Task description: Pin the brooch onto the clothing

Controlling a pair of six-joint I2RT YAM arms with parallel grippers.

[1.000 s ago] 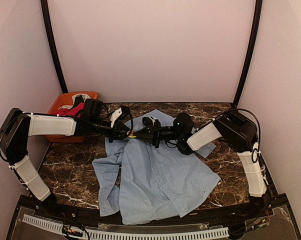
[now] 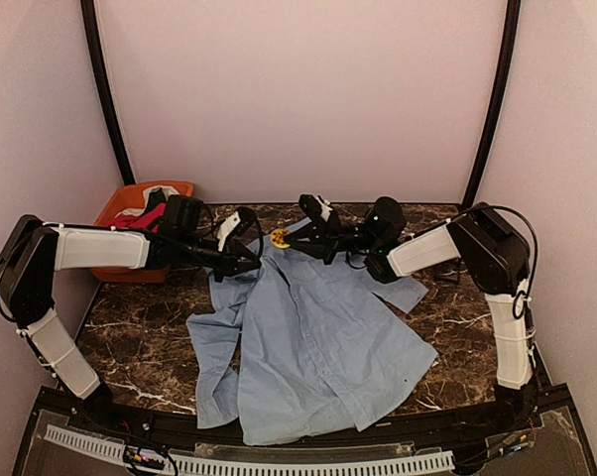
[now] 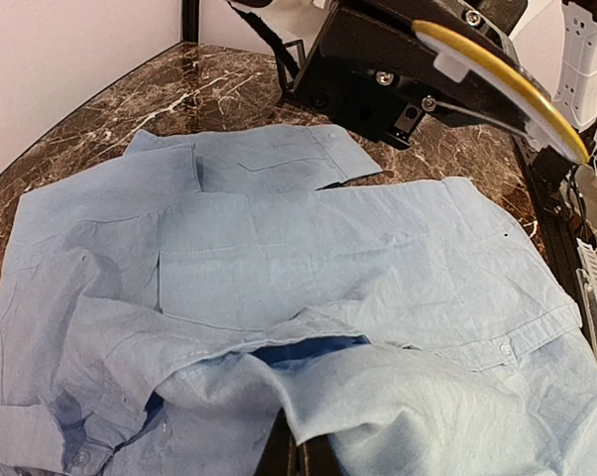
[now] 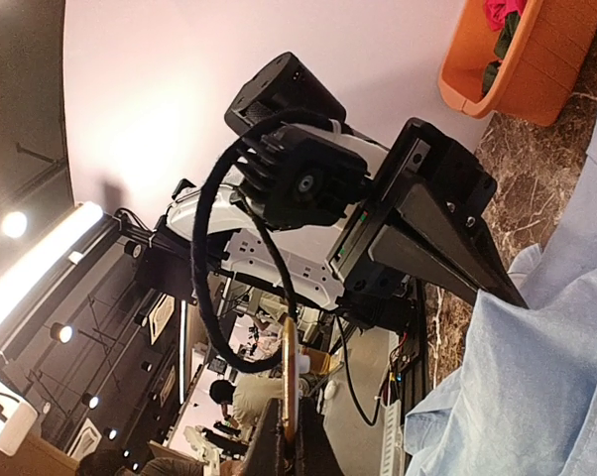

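Observation:
A light blue shirt (image 2: 328, 347) lies spread on the dark marble table, with buttons down its front. My left gripper (image 2: 257, 263) is shut on a lifted fold of it; the fingertips (image 3: 297, 456) disappear under the cloth in the left wrist view. Up and to the right of that fold, my right gripper (image 2: 291, 240) is shut on the yellow round brooch (image 2: 279, 238), which is held clear of the cloth and appears edge-on in the right wrist view (image 4: 290, 377).
An orange bin (image 2: 120, 218) with red, white and dark fabric stands at the back left. Bare marble (image 2: 130, 347) shows on both sides of the shirt; white walls close in the back and sides.
My right gripper has moved up and to the right with the brooch, away from the left gripper's tips. The left arm and the shirt are nearly unchanged.

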